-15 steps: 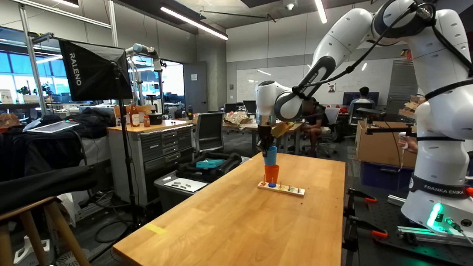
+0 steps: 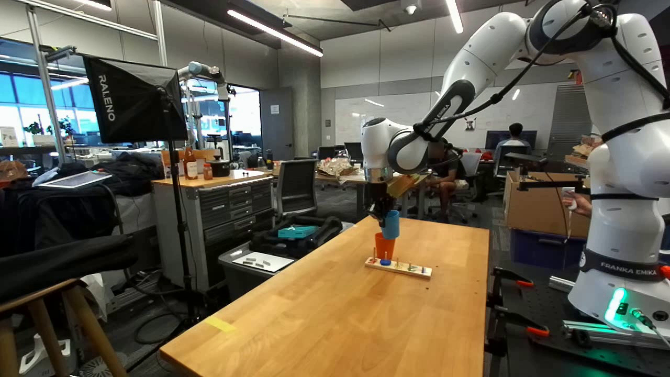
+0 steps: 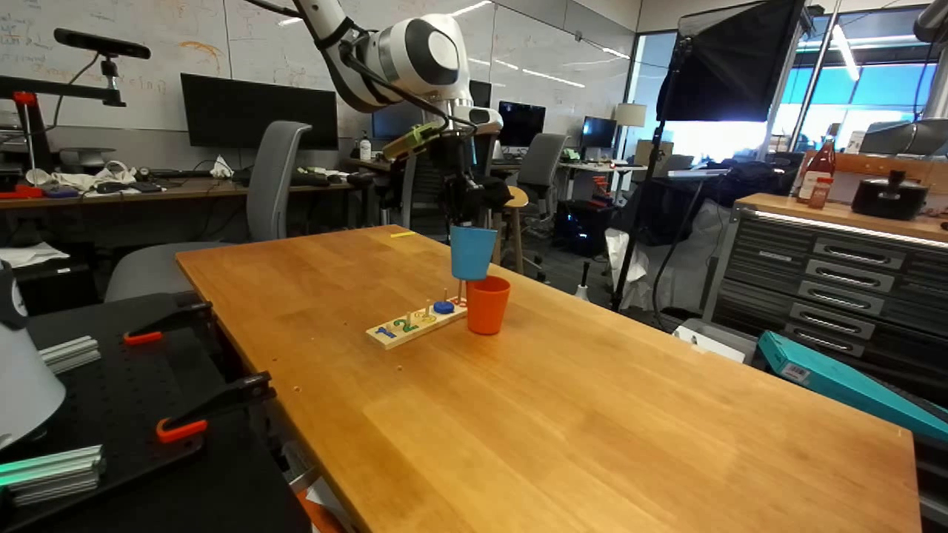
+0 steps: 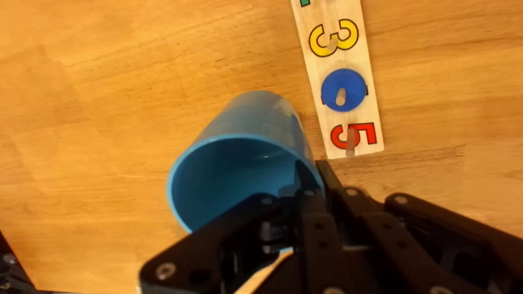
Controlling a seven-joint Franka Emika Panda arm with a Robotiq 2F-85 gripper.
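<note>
A blue cup (image 4: 260, 117) hangs from my gripper, which is shut on its rim with one finger inside and one outside. In exterior view 1 the blue cup (image 2: 390, 224) is above and slightly right of the orange cup (image 2: 384, 245), which stands upright on the table. Exterior view 2 shows the blue cup (image 3: 472, 252) higher than the orange cup (image 3: 488, 305) and a little to its left, partly overlapping it from there. The orange cup does not show in the wrist view.
Beside the orange cup lies a wooden number board (image 3: 415, 321) with upright pegs and a blue disc (image 4: 344, 90) over one peg. The table (image 2: 352, 314) is otherwise bare, with wide free room. Clamps (image 3: 188, 411) sit along the robot-side edge.
In exterior view 1 the blue cup has shifted a little to the right with my gripper, still above the orange cup. The orange cup and board have stayed in place.
</note>
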